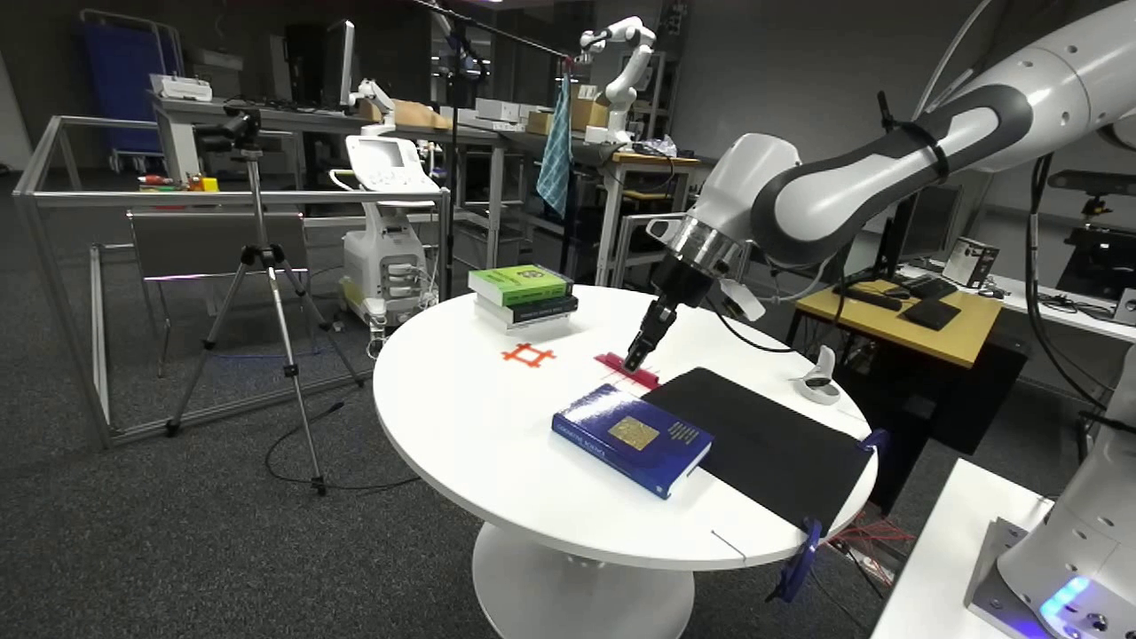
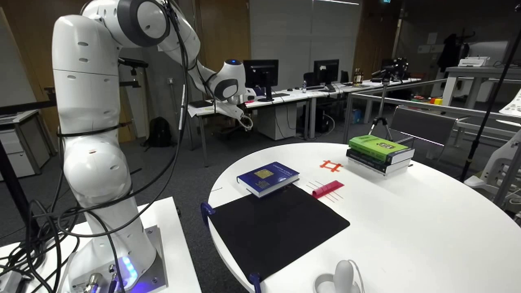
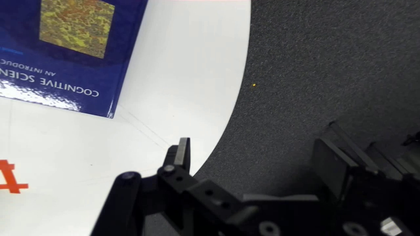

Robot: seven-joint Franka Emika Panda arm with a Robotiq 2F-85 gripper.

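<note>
A blue hardback book (image 1: pixel 633 437) lies flat and closed on the round white table (image 1: pixel 458 426), partly over a black mat (image 1: pixel 767 437). Its cover, with a gold square, faces up, and the same book (image 2: pixel 267 178) appears in exterior view 2. In exterior view 1 my gripper (image 1: pixel 635 360) is tilted above the table, behind the book and apart from it. The wrist view shows my gripper open, its fingers (image 3: pixel 181 151) wide apart with only table edge and floor beyond. The book (image 3: pixel 67 59) fills the upper left there.
A stack of books (image 1: pixel 522 293), green on top, stands at the back. A crimson piece (image 2: pixel 327 188) and an orange tape mark (image 2: pixel 331 165) are on the table. Blue clamps (image 1: pixel 796 559) grip the mat at the edge. A white device (image 1: pixel 817 378) sits at the right.
</note>
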